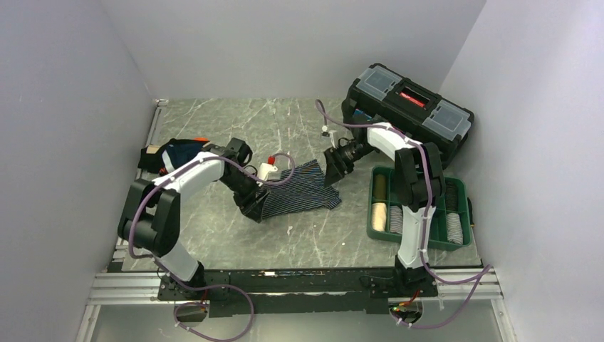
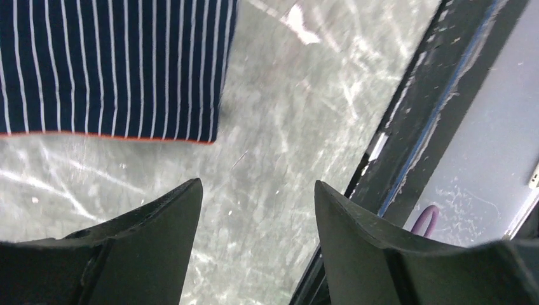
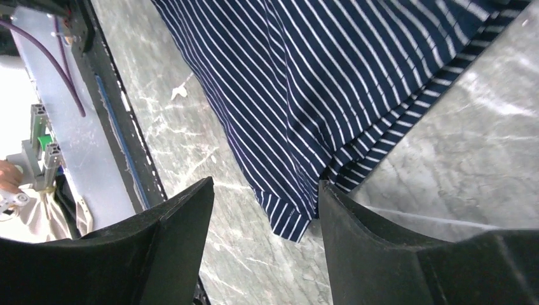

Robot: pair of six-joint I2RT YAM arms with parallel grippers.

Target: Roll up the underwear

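Note:
Navy underwear with thin white stripes lies spread on the marbled table between my two arms. In the left wrist view, its corner with a thin orange edge is ahead of my left gripper, whose fingers are apart with only bare table between them. My right gripper stands open at the other end. There the folded striped cloth reaches towards the gap, its narrow tip between and beyond the fingertips, not gripped. From above, my left gripper hides the cloth's left end.
A green divided box at the right holds several rolled garments. Behind it stands a black toolbox. More clothing is piled at the far left. The table's front middle is clear.

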